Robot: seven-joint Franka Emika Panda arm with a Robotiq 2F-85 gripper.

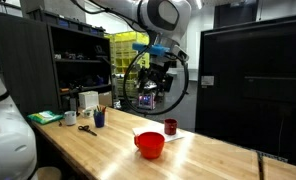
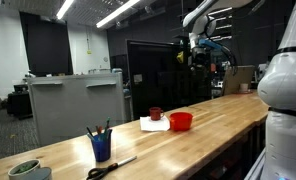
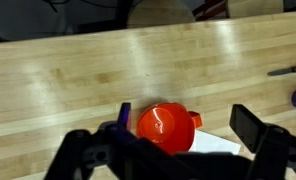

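Note:
A bright red bowl (image 1: 149,145) with a small handle sits on the wooden table. From above, the wrist view shows the inside of the bowl (image 3: 163,128), which looks empty. My gripper (image 1: 147,103) hangs well above the tabletop, clear of every object. Its dark fingers stand wide apart in the wrist view, with the bowl far below the gap of the gripper. Behind the bowl, a dark red mug (image 1: 170,127) stands upright by a white sheet (image 2: 154,125).
A blue cup of pens (image 2: 101,147) and black-handled scissors (image 2: 109,168) lie toward one end of the table, near a white mug (image 1: 70,118) and a green-and-blue packet (image 1: 45,117). Bare wood (image 1: 213,157) stretches to the right of the bowl in exterior view 1.

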